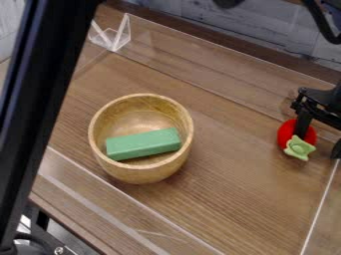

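My black gripper is at the right edge, its fingers around a red round object with a green leafy top, which looks like a toy strawberry or tomato lying on the wooden table. Whether the fingers are closed on it I cannot tell. A wooden bowl on the left holds a green block.
The wooden tabletop is clear between the bowl and the red object. A white wire-like item stands at the back left. A dark vertical shape fills the left edge.
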